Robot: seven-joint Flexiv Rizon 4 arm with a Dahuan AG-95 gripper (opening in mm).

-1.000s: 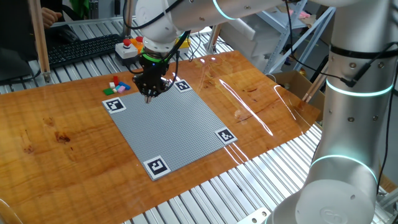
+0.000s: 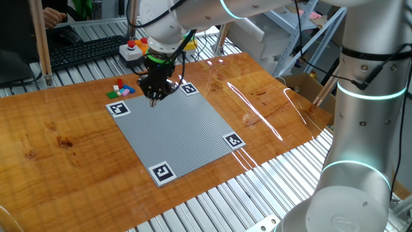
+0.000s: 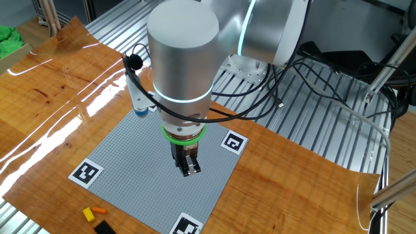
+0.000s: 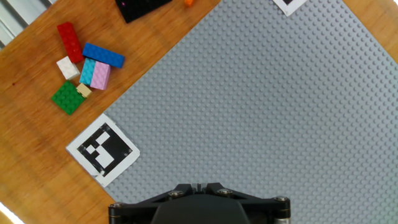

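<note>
My gripper (image 3: pixel 188 171) hangs above the grey studded baseplate (image 2: pixel 177 132), pointing down. In the wrist view the fingertips meet at the bottom edge; the gripper is shut, with nothing visible between them. Left of the plate in that view lies a loose cluster on the wood: a red brick (image 4: pixel 69 42), a blue brick (image 4: pixel 104 55), a white brick (image 4: pixel 68 68), a cyan brick (image 4: pixel 87 71), a pink brick (image 4: pixel 100 75), a small tan brick (image 4: pixel 83 90) and a green brick (image 4: pixel 68 98). No brick shows on the visible part of the plate.
Beside the plate in exterior view 2 are a yellow brick (image 3: pixel 88 214), an orange brick (image 3: pixel 99 210) and a black piece (image 3: pixel 104 227). Marker squares sit at the plate's corners. A keyboard (image 2: pixel 87 53) and a button box (image 2: pixel 132 51) stand behind the table.
</note>
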